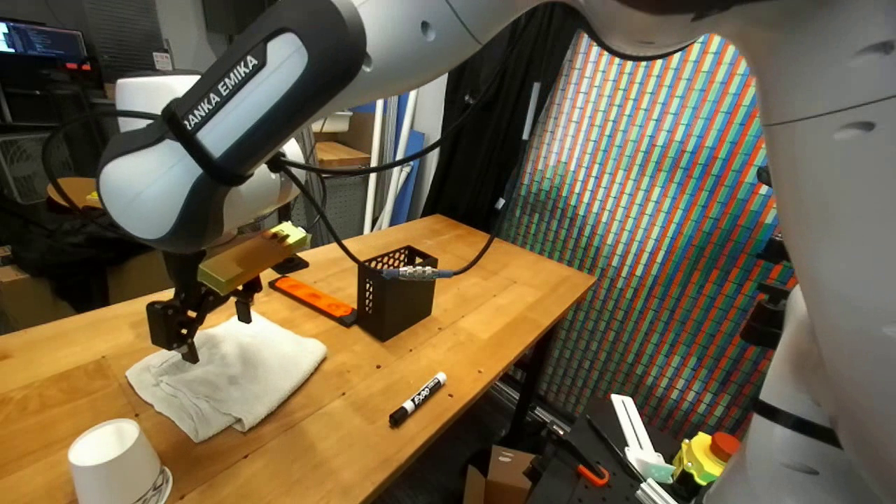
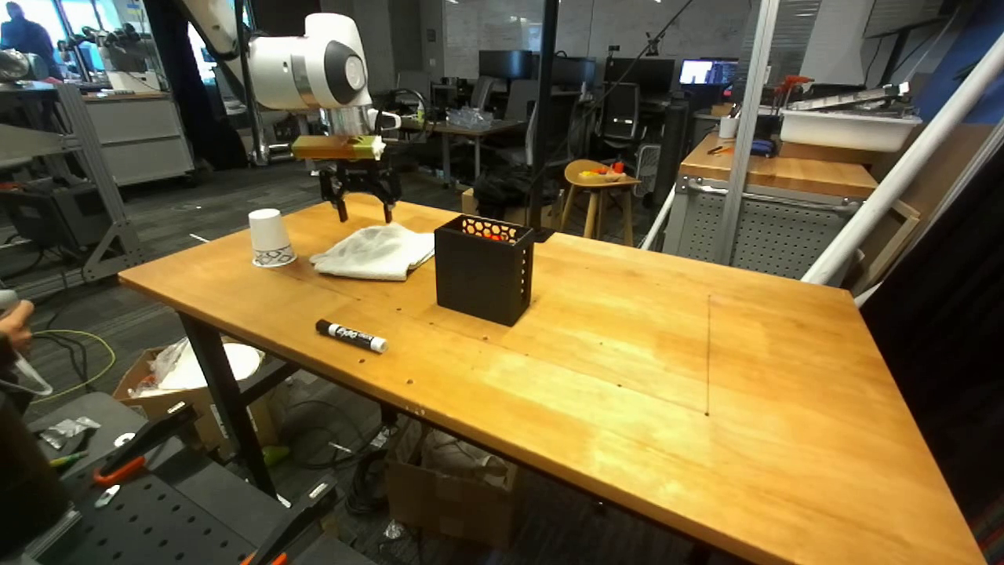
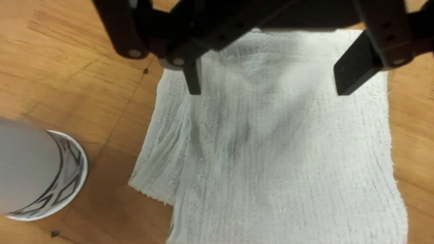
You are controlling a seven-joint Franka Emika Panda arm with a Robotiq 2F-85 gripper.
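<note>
A folded white cloth (image 1: 243, 369) lies on the wooden table, its layers slightly rumpled. Above it hangs my gripper (image 1: 218, 336), open, with nothing between its fingers. In the wrist view the two fingertips (image 3: 346, 77) stand wide apart over the upper part of the cloth (image 3: 284, 162). Exterior view 2 shows the gripper (image 2: 367, 215) over the cloth's far side (image 2: 376, 253), with a gap beneath its fingers. An upside-down white paper cup (image 1: 117, 466) with a patterned band stands beside the cloth.
A black perforated bin (image 1: 397, 294) stands to the cloth's right, with an orange-and-black bar-shaped object (image 1: 315, 298) behind it. A black-and-white marker (image 1: 418, 400) lies close to the table's near edge. The table's far right (image 2: 800, 377) is bare.
</note>
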